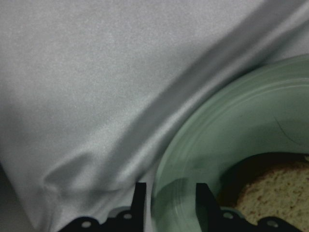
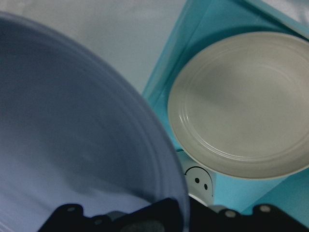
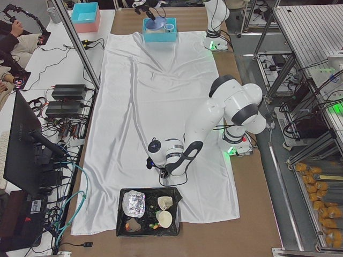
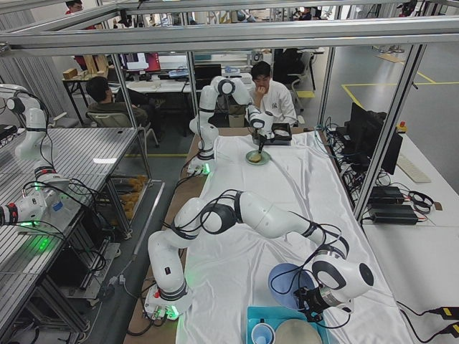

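Note:
A green plate [image 4: 263,159] holding a spongy beige piece [image 1: 275,195] lies on the white cloth. My left gripper is low at its rim, fingers apart on either side of it, mostly hidden by the arm in the left camera view. A blue plate [image 4: 281,279] is raised at the blue crate [image 4: 254,315], with my right gripper shut on its rim. In the right wrist view a cream plate [image 2: 241,106] lies in the crate, with a smiley-faced cup [image 2: 198,181] beside it.
A black tray [image 3: 148,230] with foil and food items stands at the near end of the table. The middle of the white cloth [image 3: 155,85] is clear. Monitors and cables line one side.

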